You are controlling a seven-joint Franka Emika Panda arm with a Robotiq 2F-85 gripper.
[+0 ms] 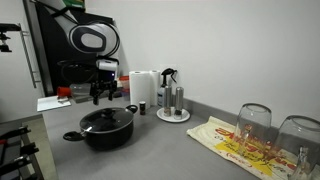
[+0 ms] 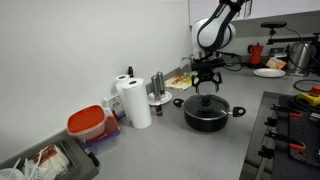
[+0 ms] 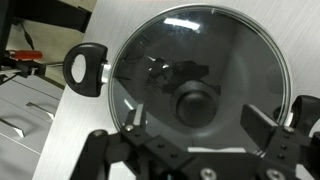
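Observation:
A black pot (image 1: pixel 106 137) with a glass lid (image 3: pixel 150 95) stands on the grey counter, two handles jutting from its sides. At the lid's centre is a round black knob (image 3: pixel 195 108). My gripper hangs above the lid, fingers wide apart and nothing between them. From the wrist, the knob appears in the space between the fingers. A gap separates the gripper (image 2: pixel 208 78) from the lid (image 2: pixel 207 103) in the second exterior view.
Behind the pot are a paper towel roll (image 2: pixel 135 104) and a white plate (image 1: pixel 173 116) with bottles. Upturned glasses (image 1: pixel 253 123) stand on a patterned cloth (image 1: pixel 225 140) to the right. Counter between pot and cloth is clear.

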